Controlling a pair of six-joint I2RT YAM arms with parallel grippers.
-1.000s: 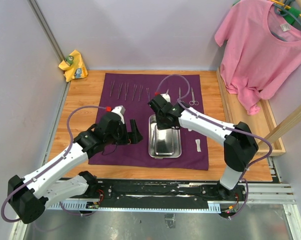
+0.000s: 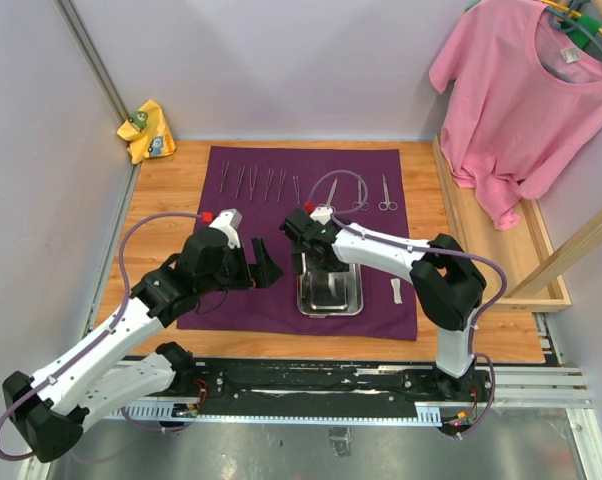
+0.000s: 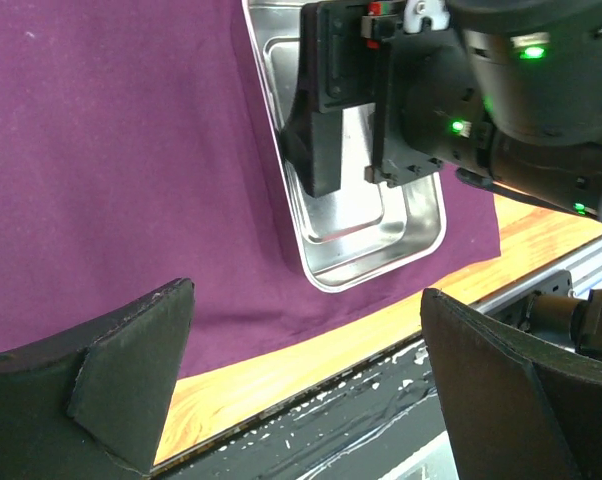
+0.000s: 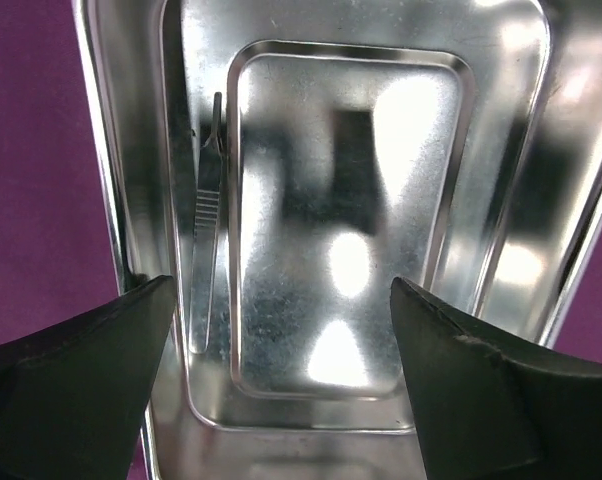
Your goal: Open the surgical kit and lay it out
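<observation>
The metal tray lies on the purple cloth, right of its middle. In the right wrist view a slim scalpel handle rests inside, along the tray's left side. My right gripper hangs over the tray, open, with nothing between its fingers; the handle is beyond the left finger's tip. My left gripper stands open and empty over the cloth, left of the tray. Several tweezer-like tools are lined up along the cloth's back, with scissors at the right end.
A small white strip lies on the cloth right of the tray. A yellow bag sits at the back left, and a pink shirt hangs at the right. Little space separates the two grippers. The cloth's front left is clear.
My right gripper has shifted left and a little toward the front, over the tray's left part. The left arm has moved only slightly to the left.
</observation>
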